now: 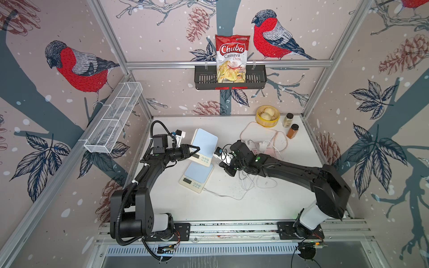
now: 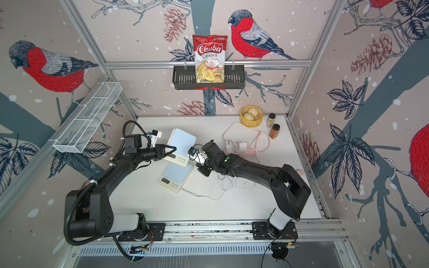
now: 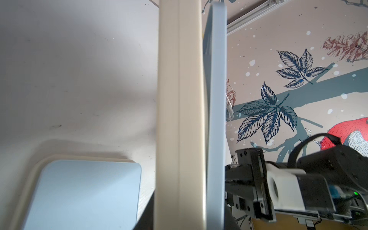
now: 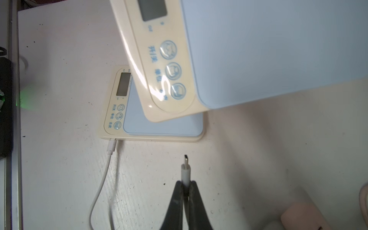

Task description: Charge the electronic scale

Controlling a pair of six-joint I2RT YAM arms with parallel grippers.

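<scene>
A cream scale with a pale blue plate [image 1: 206,142] is held up off the table, my left gripper [image 1: 196,151] shut on its left edge. In the left wrist view, the cream side of this scale [image 3: 180,115] fills the middle and hides most of the fingers. My right gripper is shut on a white cable plug [image 4: 185,174], whose metal tip points toward the held scale, with a gap between them. A second scale [image 4: 164,122] lies on the table below, a white cable [image 4: 100,184] plugged into its side. No port shows on the held scale.
Loose white cables [image 1: 250,181] lie under the right arm. Behind it is a pink power strip [image 2: 241,148] with white adapters. A yellow basket [image 1: 267,116] and two jars [image 1: 292,130] stand at the back right. The table's front is mostly clear.
</scene>
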